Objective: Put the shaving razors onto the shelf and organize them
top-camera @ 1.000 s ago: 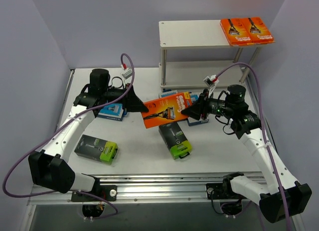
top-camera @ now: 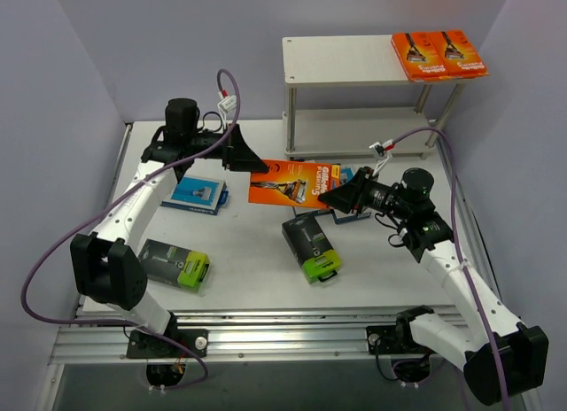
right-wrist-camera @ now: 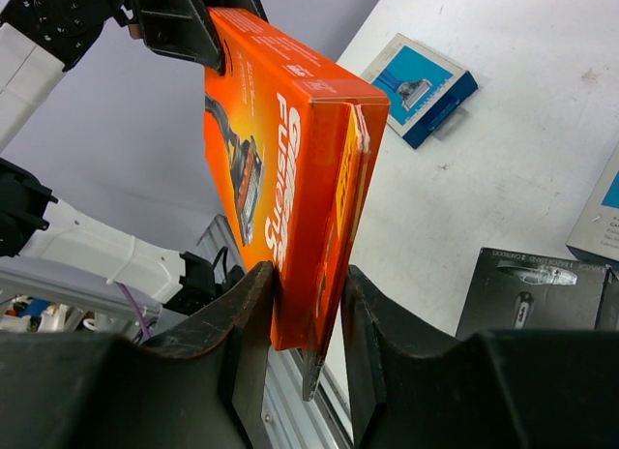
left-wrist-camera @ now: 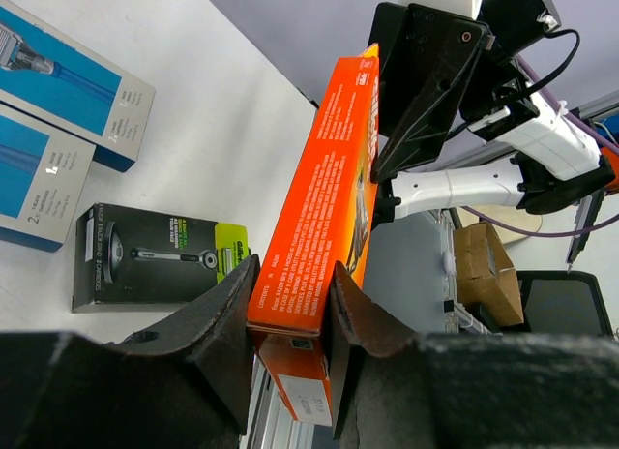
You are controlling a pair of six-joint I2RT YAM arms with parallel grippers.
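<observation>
An orange Gillette Fusion5 box (top-camera: 285, 184) hangs between both grippers above the middle of the table, its long sides horizontal in the top view. My left gripper is shut on one end of it. My right gripper is round the other end, with its fingers at the box's edge; whether they grip firmly is hard to tell. Two more orange boxes (top-camera: 418, 55) lie side by side on the right of the top shelf (top-camera: 337, 57). The lower shelf (top-camera: 354, 132) is empty where visible.
Black-and-green boxes (top-camera: 168, 262) (top-camera: 306, 244) lie on the table at front left and centre. Blue boxes (top-camera: 193, 192) lie at the left and behind the held box, partly hidden. The table front and middle-left are otherwise clear.
The box and my left gripper have moved up toward the back, and the box has turned level in the top view. My right arm has shifted slightly.
</observation>
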